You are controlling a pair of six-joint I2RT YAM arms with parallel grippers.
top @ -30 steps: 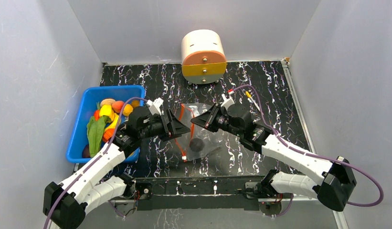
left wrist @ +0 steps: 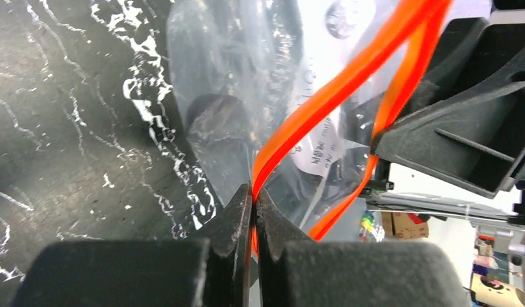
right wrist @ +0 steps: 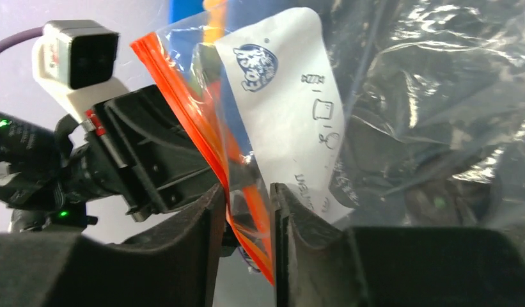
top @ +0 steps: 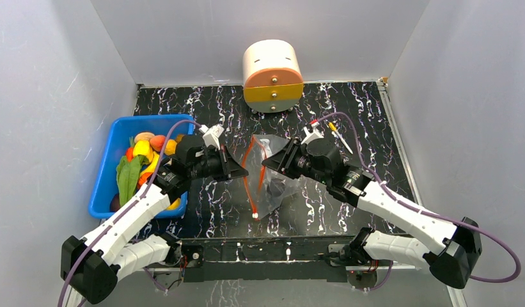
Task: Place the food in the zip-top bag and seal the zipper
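A clear zip top bag (top: 288,188) with an orange-edged mouth lies between my grippers, its two orange edges spread apart. Inside it shows a dark round item (left wrist: 215,118), blurred by the plastic. My left gripper is shut on one orange edge (left wrist: 288,137) of the bag's mouth. The right gripper is part open, with the other orange edge (right wrist: 254,208) running between its fingers. A white printed label (right wrist: 291,102) covers part of the bag. At the edge's near end sits a white slider (top: 255,216).
A blue bin (top: 101,173) of toy produce, including a green leafy piece (top: 128,179), stands at the left under my left arm. A rounded drawer box (top: 272,77) stands at the back. A marker (top: 339,136) lies at the back right.
The left gripper has gone from open to shut at the bag's edge. The right gripper's fingers have spread. The bag's mouth has shifted slightly right.
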